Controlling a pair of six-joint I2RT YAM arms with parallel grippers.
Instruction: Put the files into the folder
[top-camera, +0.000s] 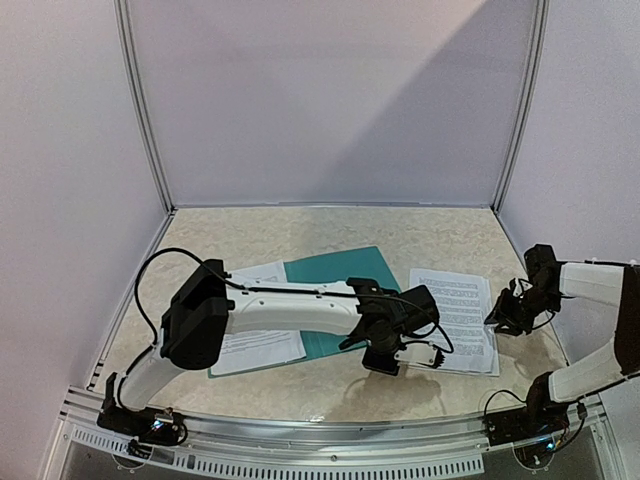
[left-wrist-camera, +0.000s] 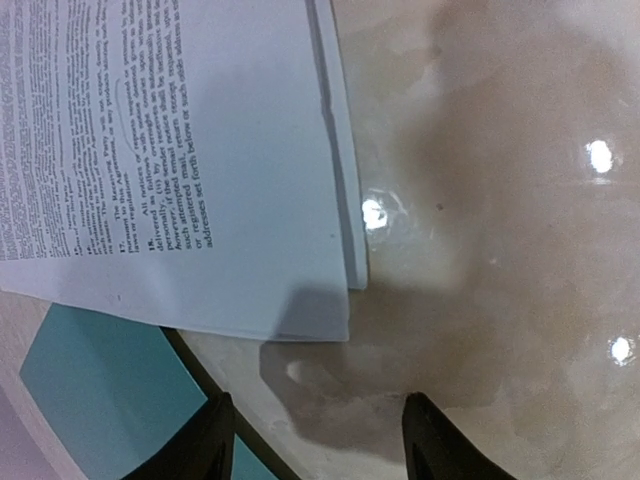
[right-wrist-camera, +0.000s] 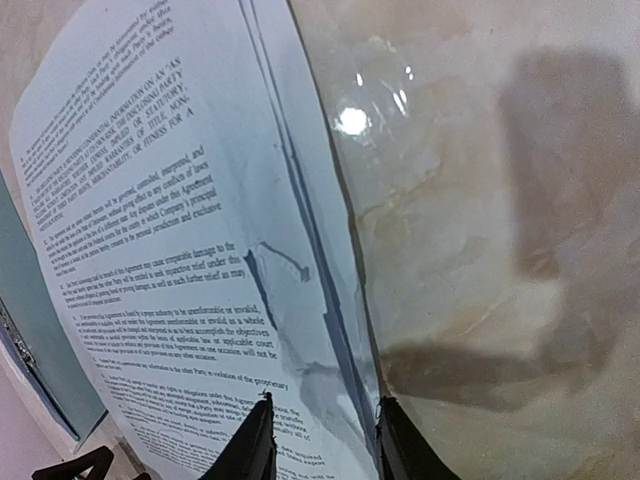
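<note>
A stack of printed papers (top-camera: 452, 300) lies on the table to the right of the open teal folder (top-camera: 345, 265). My left gripper is open, nothing between its fingers, by the stack's near left corner; the folder's edge shows under one of its fingers. At the stack's right edge is my right gripper, fingers apart. In the right wrist view its fingers straddle the margin, one over the printed sheet (right-wrist-camera: 150, 280) and one at the outer edge. Whether any sheet lies between them is unclear.
More printed sheets (top-camera: 255, 350) lie on the folder's left side, partly hidden by my left arm (top-camera: 290, 312). That arm also covers the folder's metal clip in the top view. Bare table (top-camera: 330, 225) extends behind the folder and stack.
</note>
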